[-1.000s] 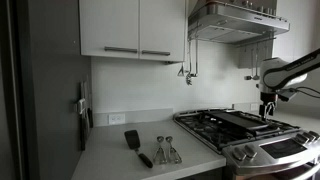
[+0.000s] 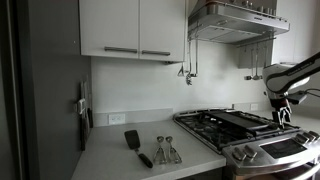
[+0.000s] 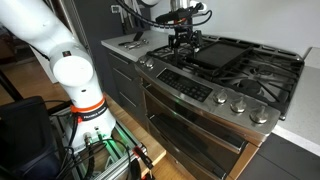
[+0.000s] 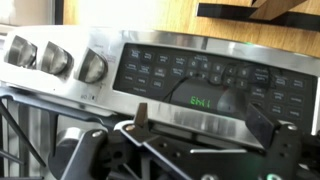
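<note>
My gripper is open over the front of the stove, nothing visible between its fingers. Below it in the wrist view lies the oven control panel (image 4: 215, 75), with green digits lit and several metal knobs (image 4: 93, 68) to one side. Exterior view 1 shows the gripper (image 2: 282, 112) at the right, above the stove top. On the counter at the left, apart from it, lie a black spatula (image 2: 133, 139) and a pair of metal scoop-like tools (image 2: 168, 151).
A black griddle (image 2: 240, 122) covers the middle of the stove, with burner grates (image 3: 265, 80) around it. Overhead are a range hood (image 2: 235, 22) and white cabinets (image 2: 130, 28). The metal scoop-like tools lie right beside the spatula, with bare counter (image 2: 105, 150) on its other sides.
In exterior view 1 the gripper has shifted right and swung from pointing nearly straight down to a slant. The counter tools and stove look unmoved.
</note>
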